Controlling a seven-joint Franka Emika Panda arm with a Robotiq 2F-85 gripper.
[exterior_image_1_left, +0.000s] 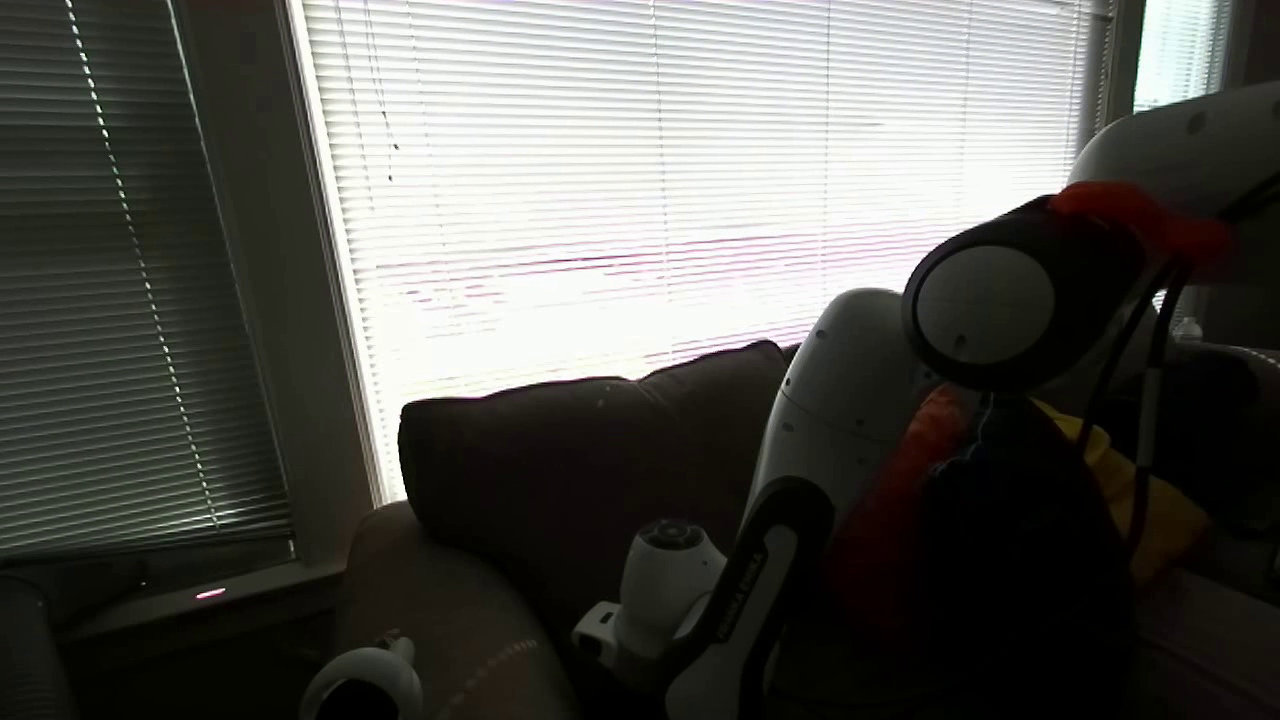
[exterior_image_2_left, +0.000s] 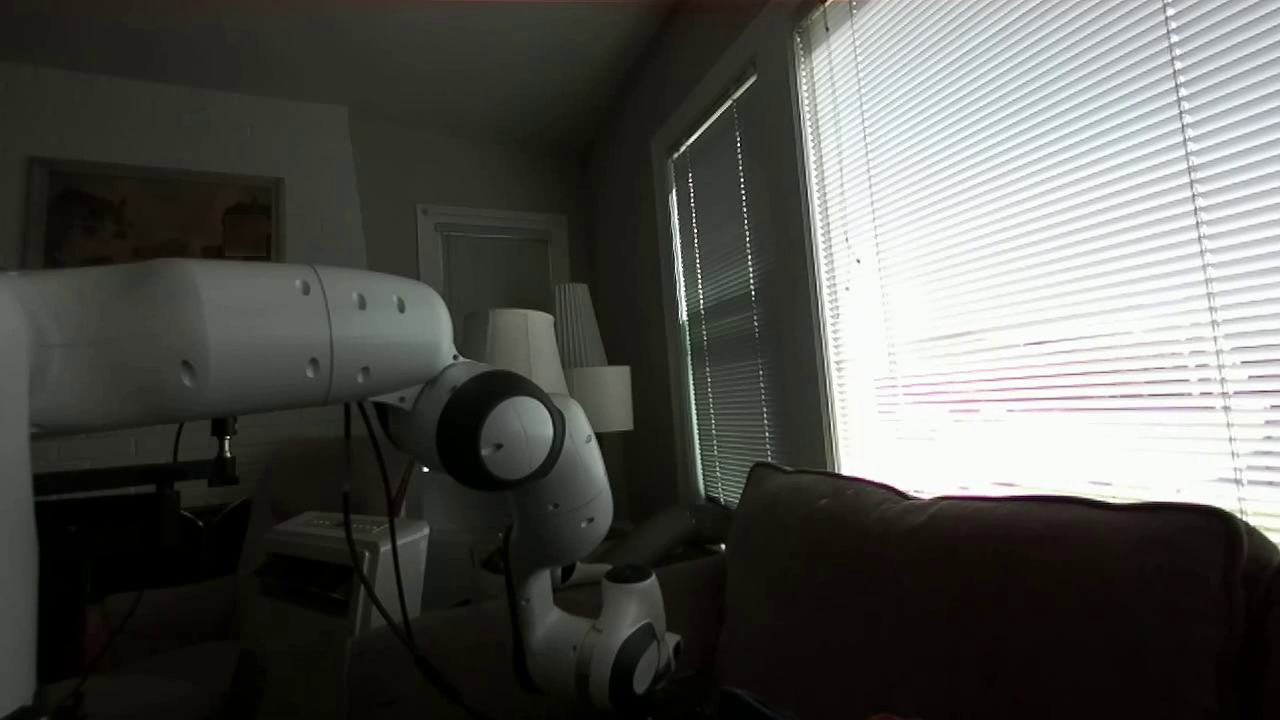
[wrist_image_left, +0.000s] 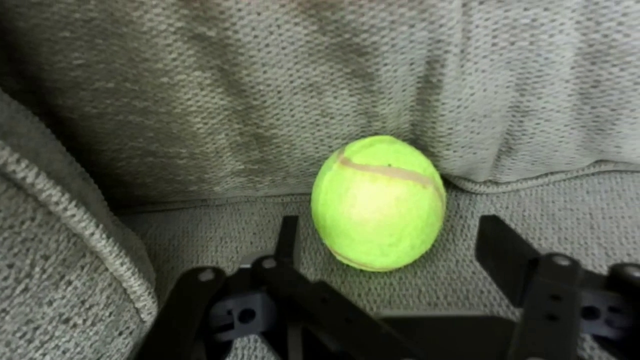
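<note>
A bright yellow-green tennis ball rests on the grey sofa seat, close against the back cushion in the wrist view. My gripper is open around the near side of the ball. Its left finger stands left of the ball and its right finger stands to the right, each with a gap showing. In both exterior views the fingers and the ball are hidden; only the arm's wrist shows, low in front of the sofa.
A sofa arm with a piped edge rises at left in the wrist view. The seat to the right of the ball is clear. Orange cloth and a dark shape lie by the arm. Cables hang under the arm.
</note>
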